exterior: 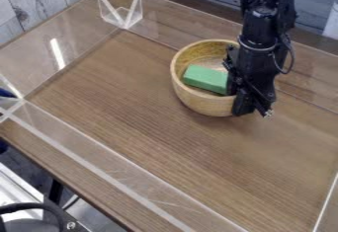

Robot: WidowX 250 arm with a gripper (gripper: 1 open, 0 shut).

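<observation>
A round tan bowl [195, 98] sits on the wooden table [132, 157] right of centre, with a green block [205, 77] lying inside it. My black gripper [242, 86] reaches down from the top onto the bowl's right side, its fingers at the rim. It looks shut on that rim, though the dark fingers hide the exact contact.
A clear angular plastic piece [121, 11] stands at the upper left. The front and left of the table are bare. A dark round object [34, 219] shows past the table's lower left edge.
</observation>
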